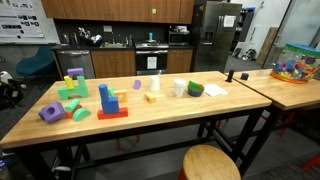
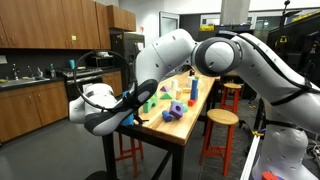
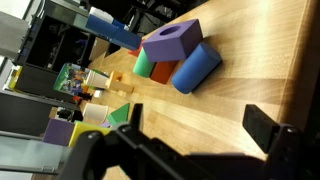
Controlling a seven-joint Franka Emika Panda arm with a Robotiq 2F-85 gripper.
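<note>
My gripper is open, its two dark fingers wide apart at the bottom of the wrist view, with bare wood between them. Ahead of it lie a purple block [image 3: 173, 41] with a hole through it and a blue rounded block [image 3: 197, 68], both apart from the fingers. In exterior view 1 the purple block [image 1: 52, 112] rests near the table's left end, and the dark gripper [image 1: 10, 92] shows at the left edge, beyond that end. A tall blue block [image 1: 104, 94] and a long red block [image 1: 113, 114] stand farther right.
Green blocks [image 1: 73, 90] stand behind the purple block. Yellow blocks [image 1: 152, 97], a white cup [image 1: 180, 87] and a green bowl [image 1: 195, 89] occupy the table's middle. Bare tabletop [image 1: 237, 102] stretches right. A round stool [image 1: 210, 162] stands in front.
</note>
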